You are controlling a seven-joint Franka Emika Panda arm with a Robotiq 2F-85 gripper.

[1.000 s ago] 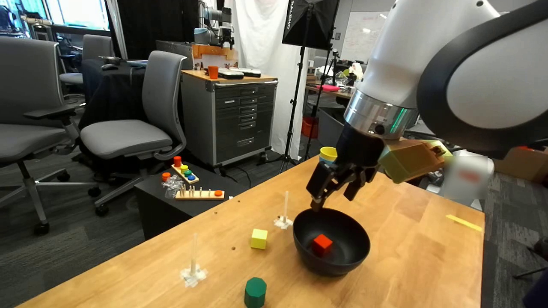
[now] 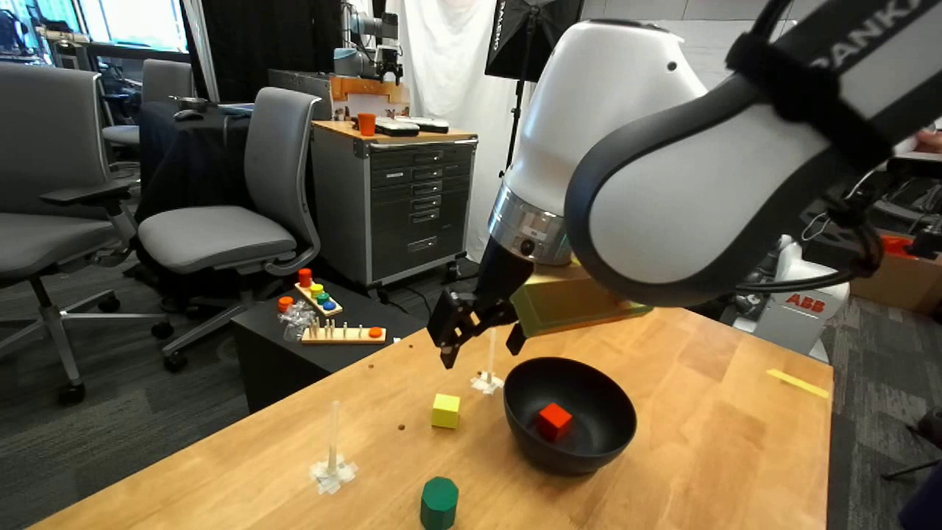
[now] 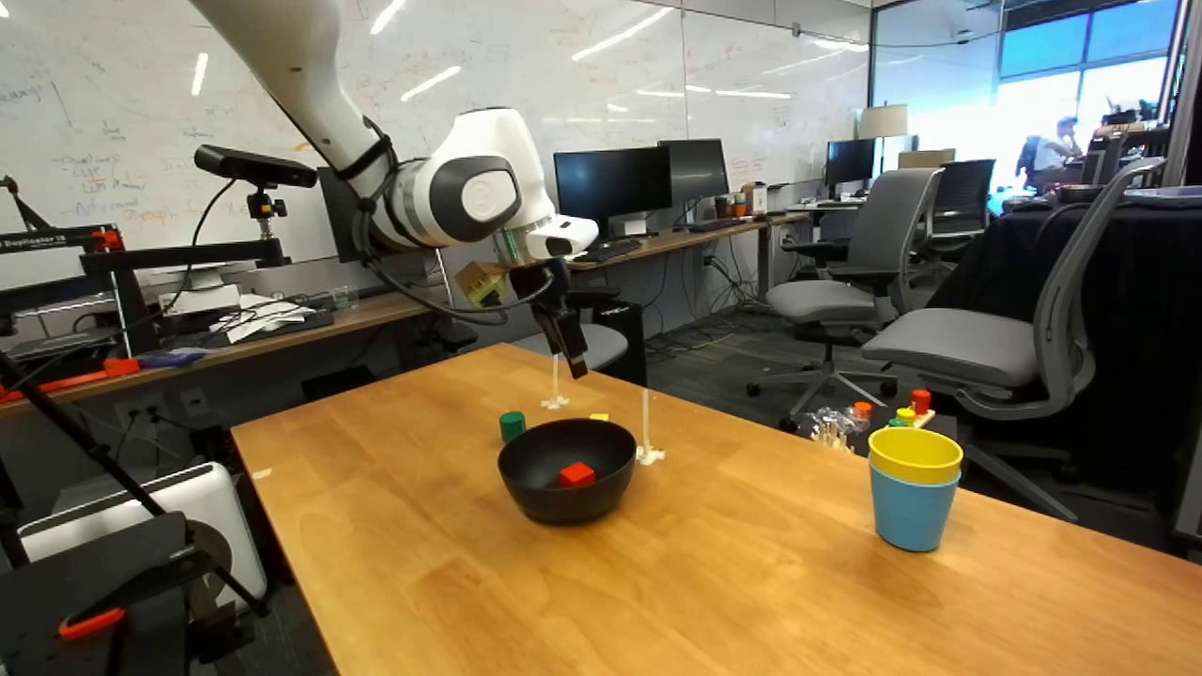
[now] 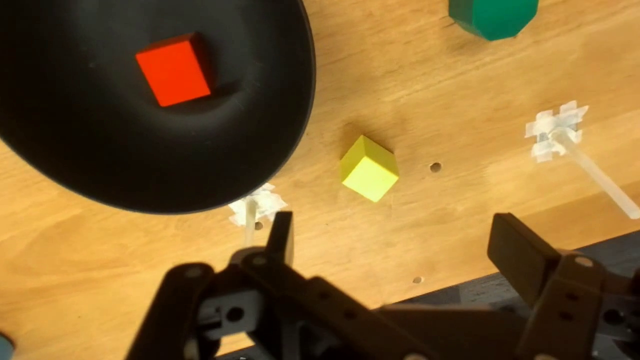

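A red cube (image 4: 174, 71) rests inside the black bowl (image 2: 569, 452), which stands on the wooden table. Beside the bowl, on bare wood, is a yellow cube (image 4: 370, 169); in exterior view 2 the bowl's rim hides most of it. A green octagonal block (image 2: 438, 503) stands apart from both, and only part of it enters the wrist view at the top. Above the table hangs my gripper, open, its fingers wide apart with nothing between them. In the wrist view the yellow cube appears between and beyond the fingertips.
Two thin upright pegs, one peg (image 2: 333, 450) near the green block and another peg (image 2: 491, 358) close to the bowl, are taped to the table. Stacked yellow and blue cups (image 3: 915, 490) stand farther off. Much of the table (image 3: 721, 586) is clear.
In exterior view 1 my gripper has moved left, from over the bowl toward the yellow cube's side. The arm now covers the stacked cups there. The blocks and bowl have stayed put.
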